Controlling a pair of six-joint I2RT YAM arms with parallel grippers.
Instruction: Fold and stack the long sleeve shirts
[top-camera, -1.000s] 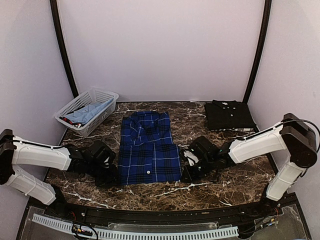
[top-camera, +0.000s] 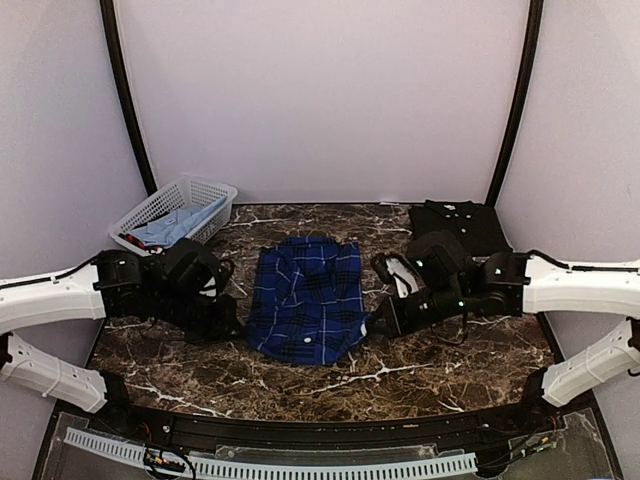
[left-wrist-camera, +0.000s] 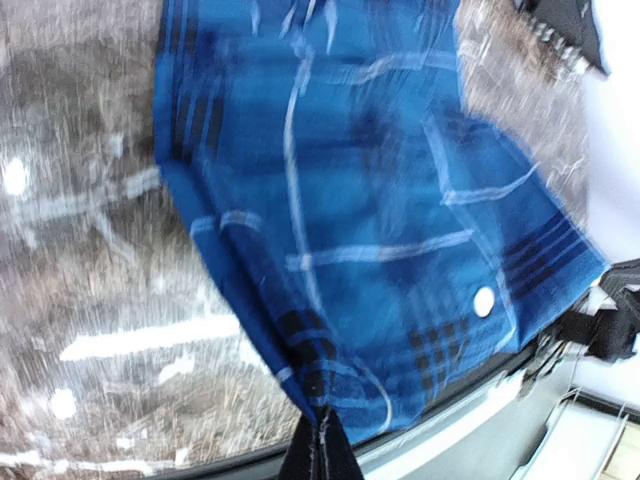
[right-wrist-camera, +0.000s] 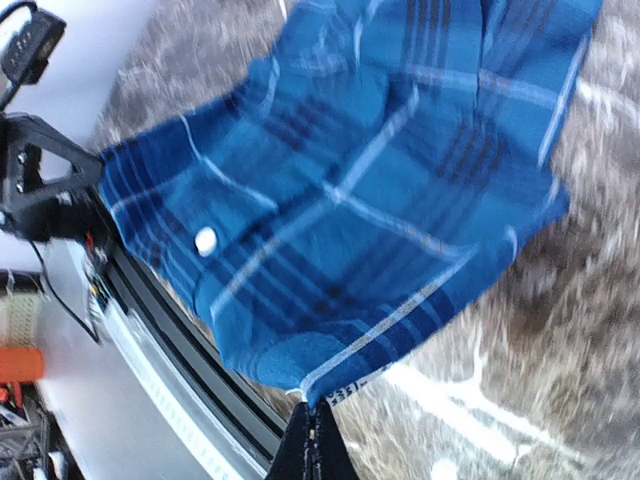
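The blue plaid shirt (top-camera: 305, 290) lies mid-table, its near hem lifted at both corners. My left gripper (top-camera: 236, 328) is shut on the left corner; in the left wrist view the fingertips (left-wrist-camera: 305, 445) pinch the cloth at the bottom. My right gripper (top-camera: 378, 325) is shut on the right corner, which the right wrist view shows held between its fingertips. A white button (right-wrist-camera: 206, 240) shows on the cloth between them.
A white basket (top-camera: 140, 225) with light blue clothing stands at the back left. A folded black shirt (top-camera: 460, 230) lies at the back right. Bare marble table surrounds the plaid shirt.
Both grippers have risen, lifting the shirt's near edge, which now sags between them. The shirt has shifted slightly right.
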